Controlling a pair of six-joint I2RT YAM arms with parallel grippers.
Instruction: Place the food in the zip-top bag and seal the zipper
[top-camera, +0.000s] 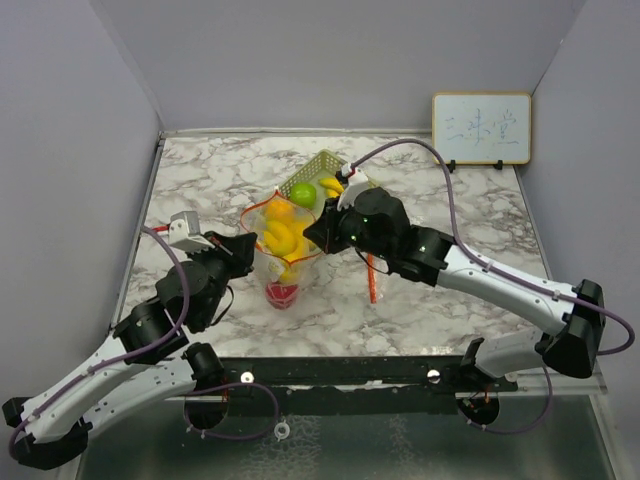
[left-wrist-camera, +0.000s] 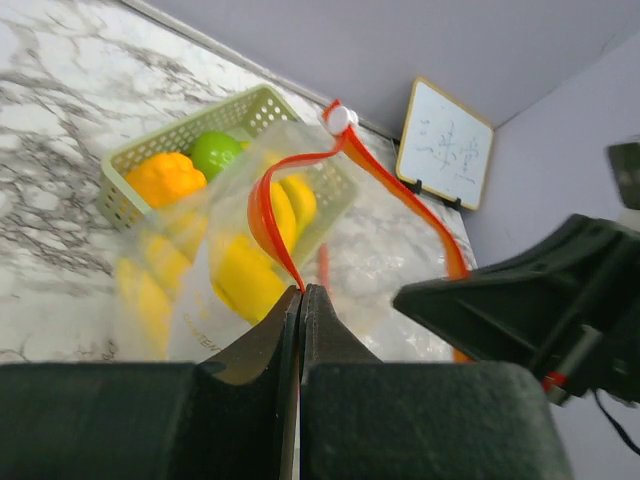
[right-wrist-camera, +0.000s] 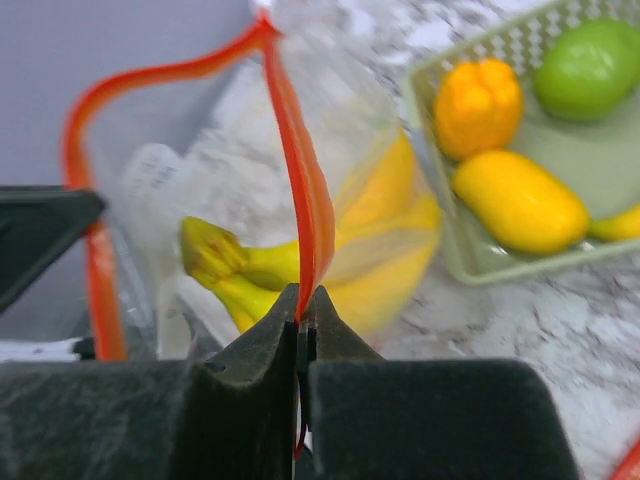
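Note:
Between my two grippers hangs a clear zip top bag (top-camera: 270, 262) with an orange-red rim, its mouth spread wide. Yellow bananas (right-wrist-camera: 262, 272) lie inside it. My left gripper is shut on one side of the rim, the orange strip running into its fingertips. On the opposite side, my right gripper is likewise shut on the rim. A pinkish-red patch (top-camera: 282, 295) shows at the bag's lower end; whether it is food or print I cannot tell.
Behind the bag stands a pale green basket (left-wrist-camera: 130, 195) holding an orange pepper (right-wrist-camera: 478, 108), a green fruit (top-camera: 303, 194) and yellow food (right-wrist-camera: 520, 200). A red strip (top-camera: 372, 280) lies on the marble table. A small whiteboard (top-camera: 481, 128) stands at the back right.

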